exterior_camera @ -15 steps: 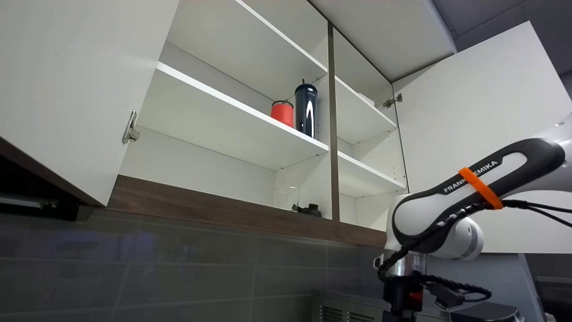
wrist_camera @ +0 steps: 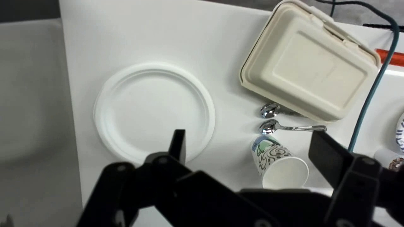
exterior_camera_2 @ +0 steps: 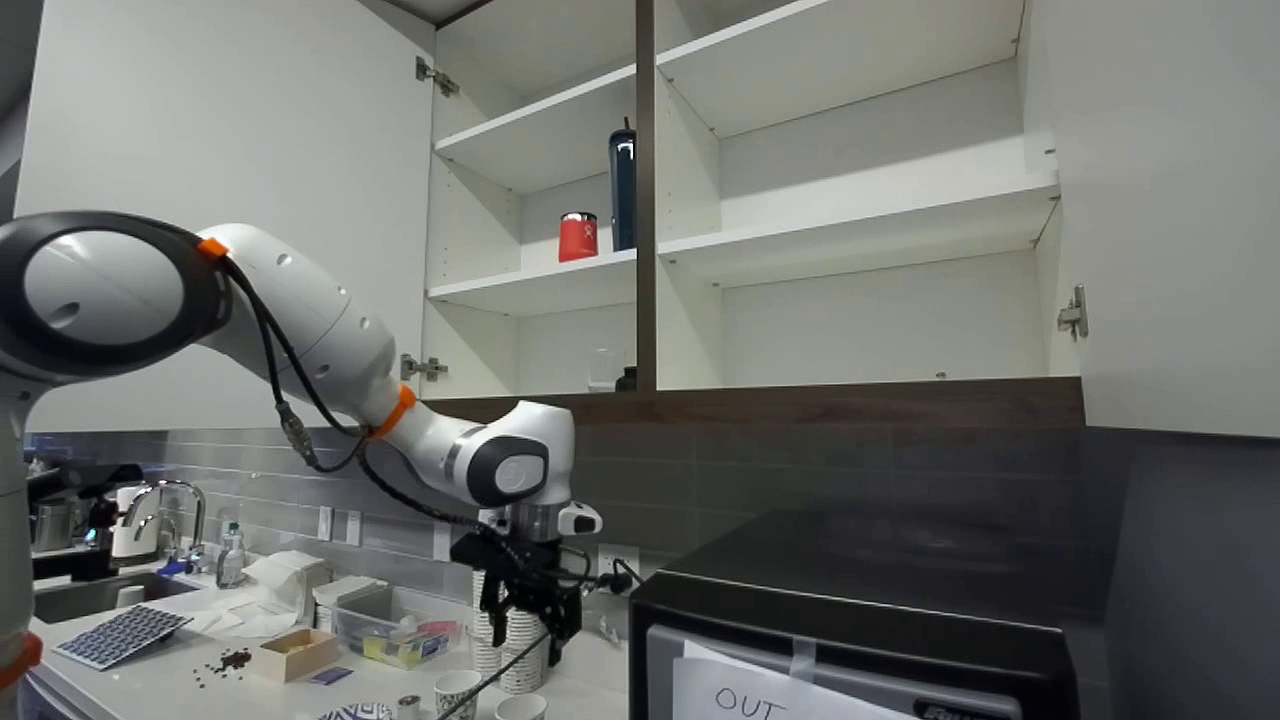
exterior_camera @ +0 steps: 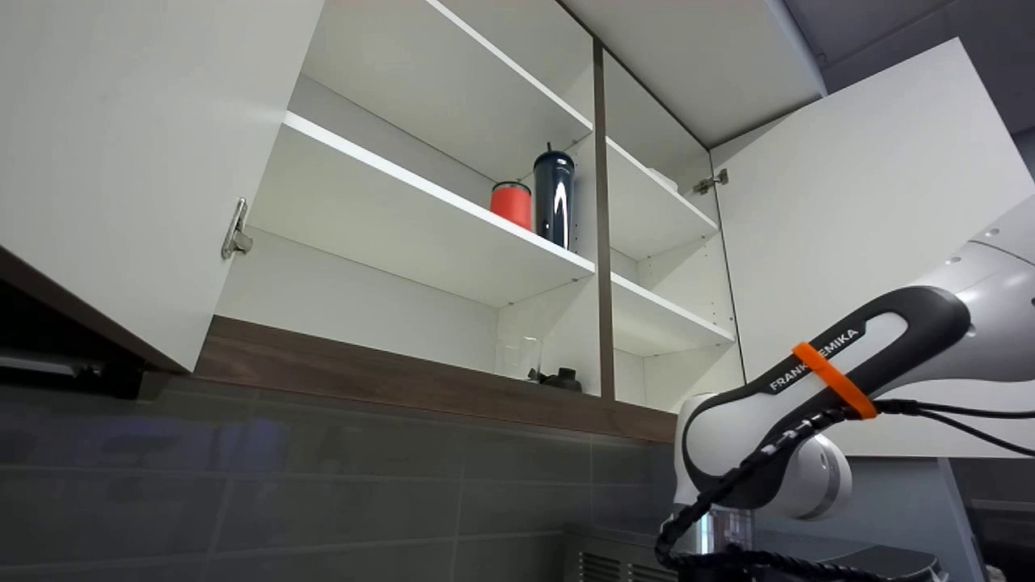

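Note:
My gripper is open above the counter, its black fingers (wrist_camera: 177, 145) spread wide with nothing held between them. Below the gap, a patterned paper cup (wrist_camera: 278, 160) stands upright, nearer the right finger. Beyond it are two metal spoons (wrist_camera: 269, 126), one partly covered by a beige clamshell box (wrist_camera: 306, 72). A round white plate (wrist_camera: 155, 109) lies left of these, its lower edge hidden by the left finger. In exterior view 2 the gripper (exterior_camera_2: 528, 642) points down in front of stacked paper cups.
The black microwave (exterior_camera_2: 840, 606) stands close to the gripper's right in exterior view 2. Overhead, the open cabinet holds a red tumbler (exterior_camera_2: 578, 238) and a dark blue tumbler (exterior_camera_2: 623, 192). A green cable (wrist_camera: 373, 90) crosses the counter's right side.
In exterior view 1 the arm has moved lower and somewhat to the left, taking the hand mostly below the frame's bottom edge. The cabinet's contents have stayed put.

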